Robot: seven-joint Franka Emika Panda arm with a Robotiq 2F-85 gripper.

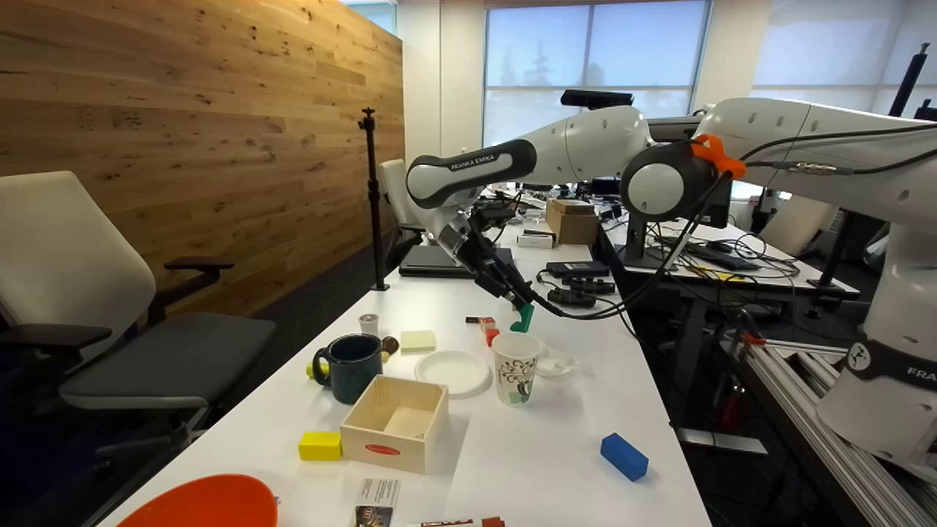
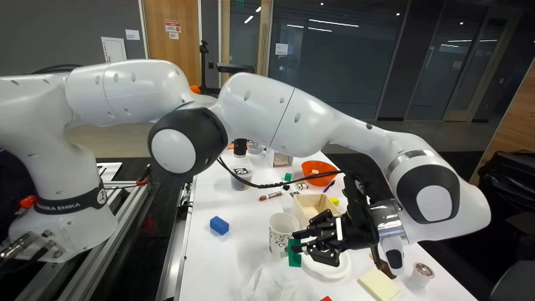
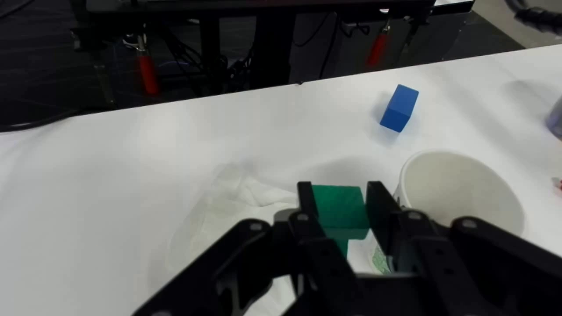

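Observation:
A green block (image 3: 340, 208) is pinched between the two black fingers of my gripper, which is shut on it. In exterior view 1 the green block (image 1: 522, 319) shows behind the white patterned cup (image 1: 516, 369). Exterior view 2 has my gripper (image 2: 296, 241) tilted sideways, with the green block (image 2: 294, 253) at its fingertips, in front of the cup (image 2: 281, 231). The wrist view puts the open mouth of the cup (image 3: 463, 189) just right of the fingers. Whether the block touches the cup cannot be told.
Crumpled white paper (image 3: 232, 205) lies right of the cup in exterior view 1. A blue block (image 1: 624, 457) sits near the table's edge, with clear tabletop around it. A white plate (image 1: 453, 373), a wooden box (image 1: 395, 423), a dark mug (image 1: 349, 367) and a yellow block (image 1: 320, 446) stand on the other side.

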